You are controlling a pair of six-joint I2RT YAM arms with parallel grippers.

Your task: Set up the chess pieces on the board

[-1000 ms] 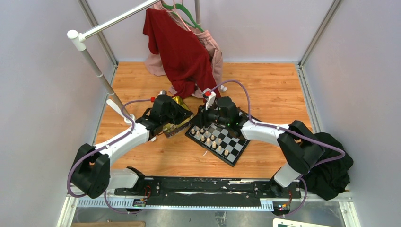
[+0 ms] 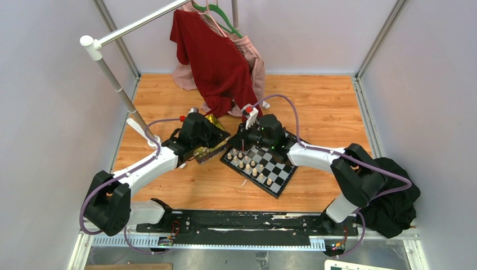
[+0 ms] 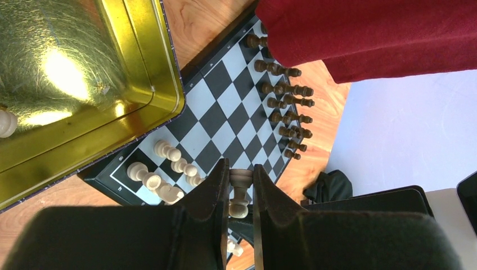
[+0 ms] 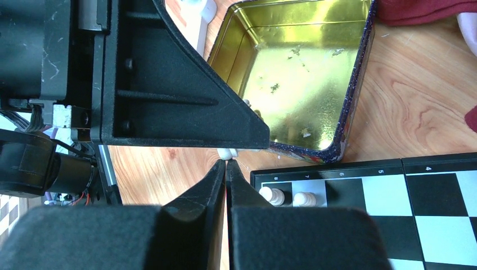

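Observation:
The chess board point(image 2: 278, 177) lies on the table, white pieces point(image 3: 166, 149) along its near side and dark pieces point(image 3: 298, 90) along the other. My left gripper is shut on a white chess piece point(image 3: 239, 209), held upright between its fingertips in the left wrist view. My right gripper is shut, its tips close below the left gripper's housing and beside a white piece partly hidden there. From above, the two grippers meet over the board's left corner and hide what is between them. A gold tin point(image 4: 298, 90) lies beside the board.
A clothes rail point(image 2: 115, 84) with red and pink garments point(image 2: 211, 62) overhangs the back of the table, close to the tin. A black cloth bundle point(image 2: 394, 202) is at the right. The table is clearer at back right and front.
The right gripper's tip has shifted very slightly in the top view; otherwise little visible has changed.

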